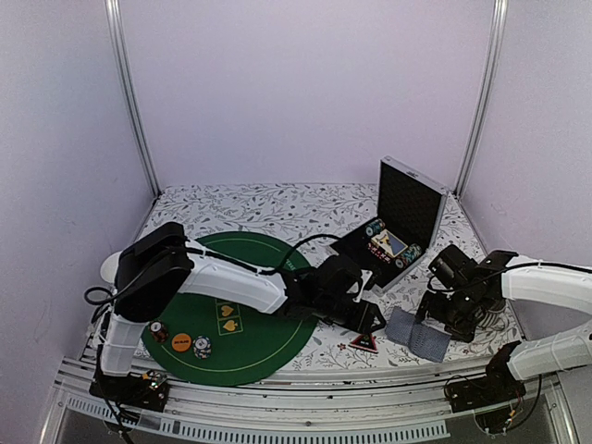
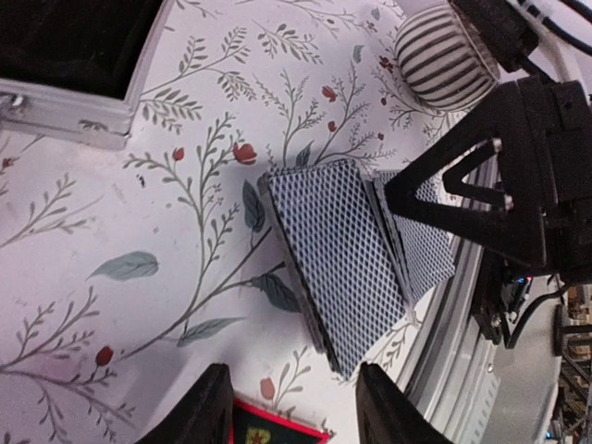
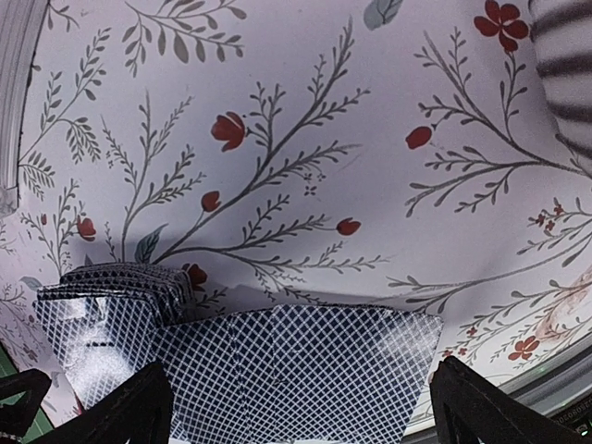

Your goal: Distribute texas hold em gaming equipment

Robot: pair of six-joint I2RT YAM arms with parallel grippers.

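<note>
A small black triangle with a red edge (image 1: 363, 343) lies on the flowered cloth right of the green mat (image 1: 199, 361). Just behind it is my left gripper (image 1: 370, 319); in the left wrist view the triangle's corner (image 2: 277, 427) shows between its parted fingers, held by neither. Two blue-checked card piles (image 1: 428, 342) lie side by side farther right. My right gripper (image 1: 439, 319) hovers open around one pile (image 3: 305, 365), apparently not gripping it. The second pile (image 3: 97, 338) looks fanned and tilted, left of it.
The open case (image 1: 407, 208) with chips and cards inside stands behind. A striped round container (image 2: 444, 57) sits at the right, close to my right arm. Chip stacks (image 1: 201, 346) and an orange disc (image 1: 181, 342) rest on the mat.
</note>
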